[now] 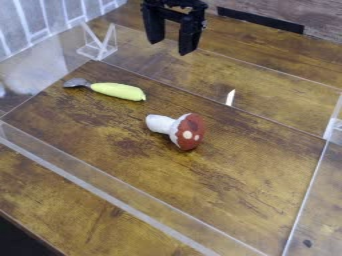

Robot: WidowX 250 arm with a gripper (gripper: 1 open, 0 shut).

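Note:
The black gripper point(173, 35) hangs at the top of the camera view, above the wooden surface; whether its fingers are open or shut is unclear. Below it, a mushroom toy point(186, 131) with a white stem and red spotted cap lies on its side near the middle. A pale yellow-green elongated object point(118, 91) with a grey end lies to its left. A small white sliver point(230, 98) is at the middle right.
Clear transparent walls point(315, 200) border the wooden tray floor at left and right. A white frame-like piece point(96, 45) stands at upper left. The front and right of the floor are otherwise clear.

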